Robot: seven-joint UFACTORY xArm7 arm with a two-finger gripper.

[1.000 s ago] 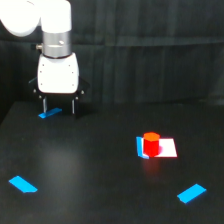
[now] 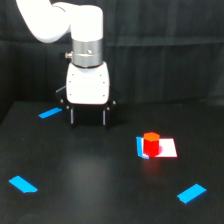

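A small red block (image 2: 151,144) stands on the right half of the dark table. It overlaps a white patch (image 2: 168,148) with a pinkish edge, and a blue strip (image 2: 139,146) shows along its left side. My gripper (image 2: 88,117) hangs below the white arm, left of the block and farther back. Its two dark fingers stand wide apart, with nothing visible between them. The fingertips are hard to make out against the dark background.
Flat blue pieces lie apart on the table: one at the back left (image 2: 50,113), one at the front left (image 2: 22,184) and one at the front right (image 2: 191,193). Bare table fills the middle, and a dark curtain (image 2: 160,60) hangs behind.
My gripper has moved right and slightly lower, and now looks a little larger. The back-left blue piece, partly covered before, shows clear of it. The red block has not moved.
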